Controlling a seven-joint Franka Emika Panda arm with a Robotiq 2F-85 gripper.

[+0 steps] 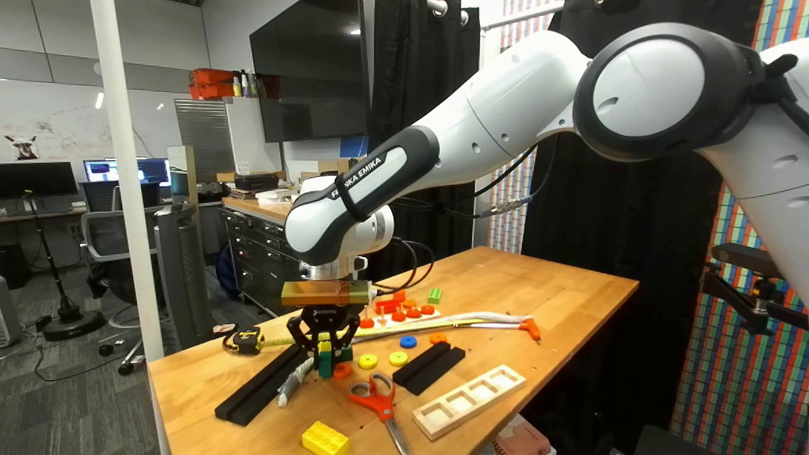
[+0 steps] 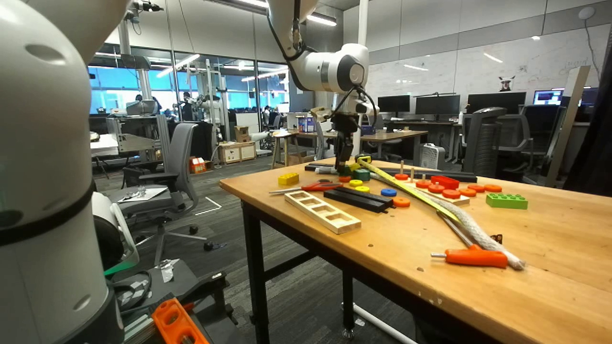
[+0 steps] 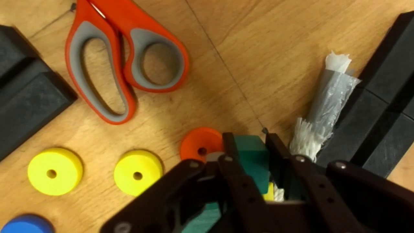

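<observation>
My gripper is low over the table and shut on a teal-green block (image 3: 253, 159), which sits between its two dark fingers in the wrist view. In exterior view 1 the same green block (image 1: 325, 363) shows under the gripper, with a bit of yellow above it. A second green piece (image 3: 204, 219) lies partly hidden beneath the gripper's body. An orange-red ring (image 3: 200, 143) rests on the table right beside the left finger. Whether the held block touches the table cannot be told.
Close by lie orange scissors (image 3: 124, 50), two yellow rings (image 3: 55, 171), a frayed taped rope (image 3: 328, 105) and black grooved bars (image 3: 384, 101). A wooden tray (image 1: 468, 400) and yellow brick (image 1: 325, 438) are nearer the front. The table's far right is clear.
</observation>
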